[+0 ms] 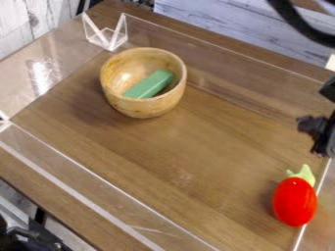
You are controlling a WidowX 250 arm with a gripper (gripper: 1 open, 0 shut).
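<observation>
A red tomato-like toy (295,203) with a pale green top lies at the lower right of the wooden table (170,167). Above it, at the right edge, my dark gripper (312,134) hangs partly out of frame; its opening is unclear. A wooden bowl (128,102) at the upper left holds a green block (151,82).
A clear plastic piece (105,33) stands at the back left. Transparent borders run along the table's sides. The middle of the table is clear.
</observation>
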